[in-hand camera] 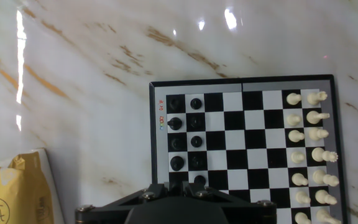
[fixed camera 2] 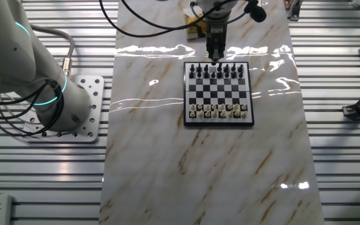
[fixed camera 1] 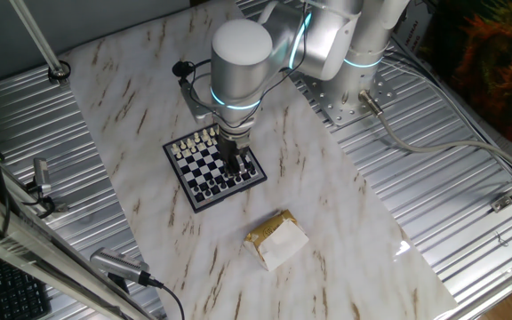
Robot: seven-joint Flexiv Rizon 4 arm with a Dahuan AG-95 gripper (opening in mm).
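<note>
A small chessboard (fixed camera 1: 204, 166) with a dark rim lies on the marble table. White pieces (in-hand camera: 296, 135) fill one end and black pieces (in-hand camera: 177, 163) the opposite end. Over the black end my gripper (fixed camera 2: 215, 60) points down, its fingertips close to the middle of the back row. The wrist view shows the gripper with its fingers drawn together, covering the near part of the board. Whether a slim chess piece is between the tips is hidden in all views.
A gold and white packet (fixed camera 1: 276, 240) lies on the table off the board's black end. Bare marble (fixed camera 2: 167, 181) surrounds the board on its other sides. Dark cables (fixed camera 2: 167, 28) loop from the arm.
</note>
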